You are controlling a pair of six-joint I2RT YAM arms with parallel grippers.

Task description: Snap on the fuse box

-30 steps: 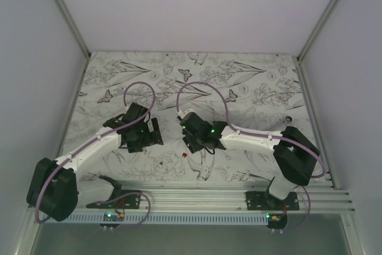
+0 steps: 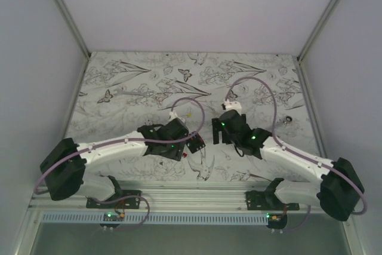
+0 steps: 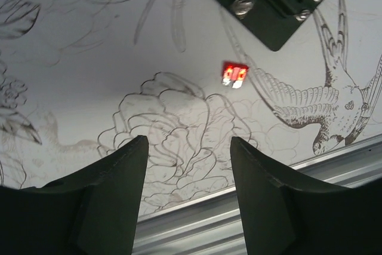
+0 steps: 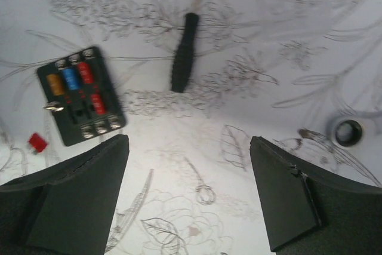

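Note:
The dark fuse box with red, blue and orange fuses lies at the centre front of the table, partly at the top of the left wrist view. A small red piece (image 3: 235,74) lies just beside it on the bare surface. My left gripper is over that piece's side of the box, fingers apart with nothing visible between them. My right gripper is to the right of the box, fingers spread, nothing between them.
A screwdriver (image 4: 182,58) lies beside the box. A clear object (image 4: 295,4) and a white ring-shaped part (image 4: 347,132) are farther right. The table's front rail runs below the left gripper.
My left gripper has moved right toward the fuse box and red piece. My right gripper has moved right, away from the box, uncovering it in the top view.

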